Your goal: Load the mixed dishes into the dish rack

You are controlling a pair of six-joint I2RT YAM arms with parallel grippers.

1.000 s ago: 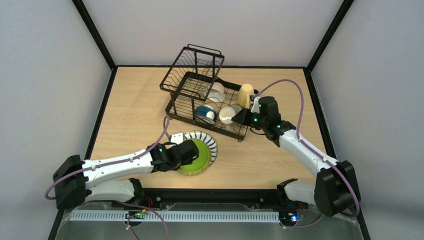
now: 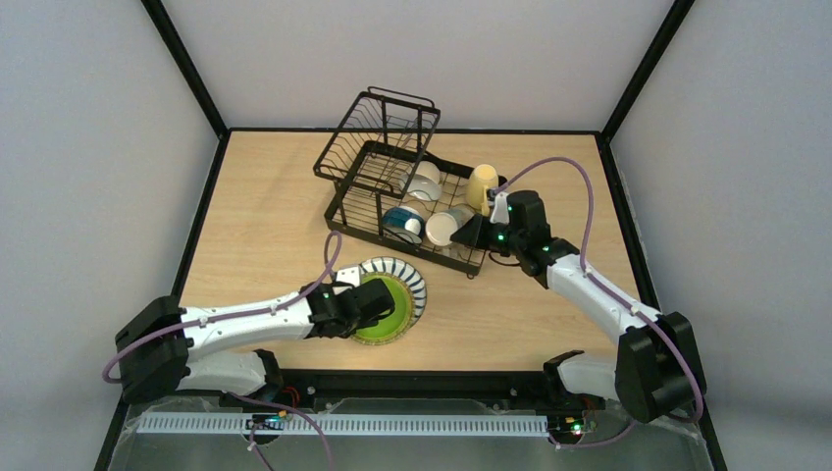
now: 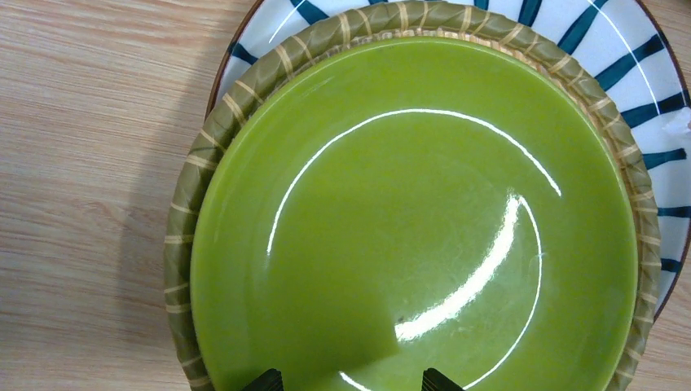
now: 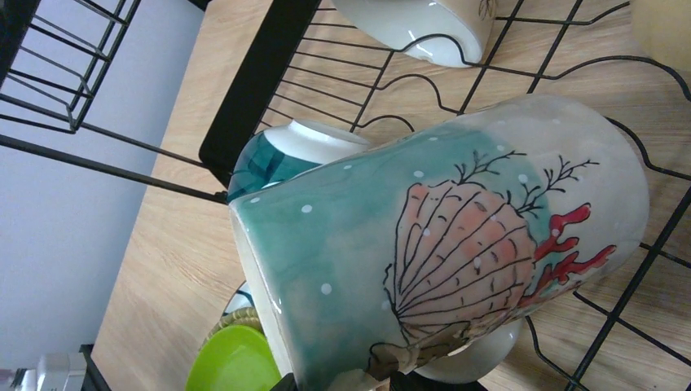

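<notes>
In the right wrist view, a mug with a pink shell and coral picture [image 4: 464, 252] lies tilted on the wires of the black dish rack [image 4: 603, 326]. My right gripper is open at the mug, one fingertip [image 4: 285, 383] near the edge of its base; what lies between the fingers is partly hidden. From above, this mug [image 2: 441, 230] shows its pale base toward the left front. My left gripper stands open over a green plate [image 3: 407, 204]. That plate sits in a woven-rim plate [image 3: 189, 187], which overlaps a white plate with dark stripes [image 3: 627, 65].
A yellow mug [image 2: 482, 183], a blue-and-white cup [image 2: 402, 222] and white bowls [image 2: 426, 181] occupy the lower rack. Its raised upper basket [image 2: 378, 137] stands at the back left. Bare table [image 2: 530, 324] lies right of the plates.
The shell mug has tipped toward the left front beside my right gripper, which has barely moved. My left arm has shifted slightly right over the plates.
</notes>
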